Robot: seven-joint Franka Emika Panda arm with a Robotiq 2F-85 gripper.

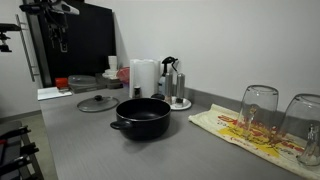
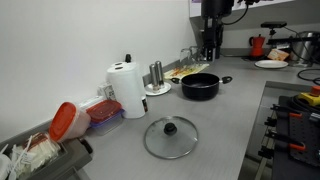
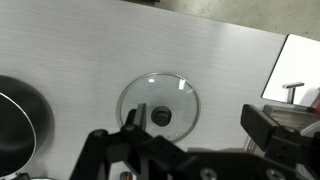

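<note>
A black two-handled pot (image 1: 143, 117) stands uncovered on the grey counter. Its glass lid (image 2: 171, 138) lies flat and apart from it, black knob (image 2: 170, 128) upward. High above the counter hangs my gripper (image 1: 63, 38), touching neither. Looking down in the wrist view, I see the lid (image 3: 158, 88) below the open gripper, with nothing between its fingers. Part of the pot (image 3: 38, 105) shows at that view's left edge.
Behind the pot stand a paper towel roll (image 2: 127, 88) and metal shakers (image 1: 180, 87). Plastic containers (image 2: 70, 122) crowd the back. Two glass jars (image 1: 259, 110) rest on a patterned towel (image 1: 214, 119). The front counter is clear.
</note>
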